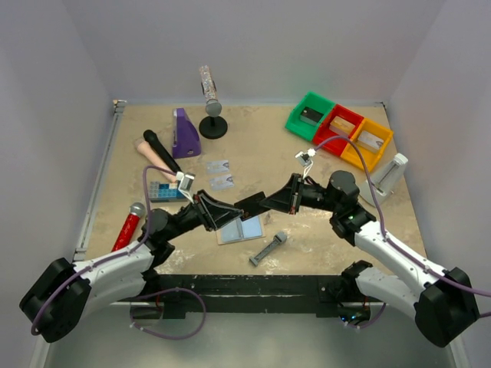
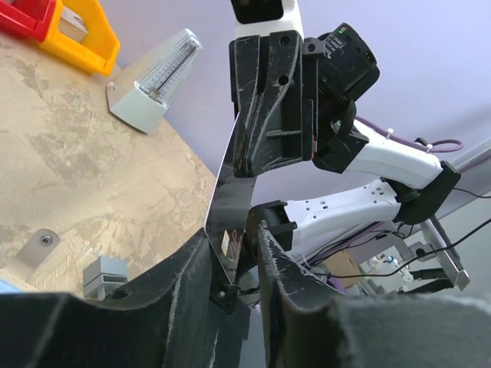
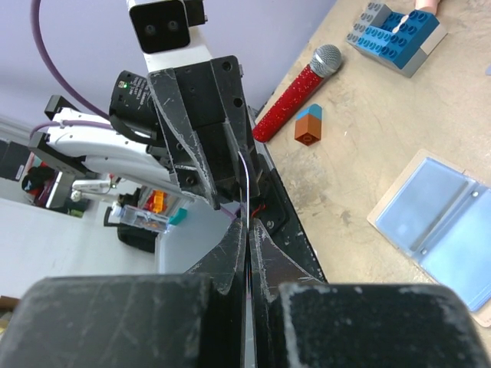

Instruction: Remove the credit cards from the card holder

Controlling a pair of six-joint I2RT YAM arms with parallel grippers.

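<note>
A thin dark card holder point(image 1: 251, 203) hangs upright above the table, between the two grippers. My right gripper point(image 1: 270, 201) is shut on one end of it; in the right wrist view it shows edge-on as a narrow strip. My left gripper point(image 1: 234, 213) is at the other end, its fingers around the holder's edge in the left wrist view, where a small light patch shows on the holder point(image 2: 229, 222). Whether those fingers grip it I cannot tell. Two pale cards point(image 1: 219, 166) point(image 1: 222, 182) lie on the table behind.
A blue two-panel board point(image 1: 239, 233) and a grey bar point(image 1: 268, 249) lie below. Coloured bins point(image 1: 368, 142) stand at the back right, a microphone point(image 3: 299, 96) and bricks point(image 3: 395, 38) at the left. The middle right of the table has a white device on it.
</note>
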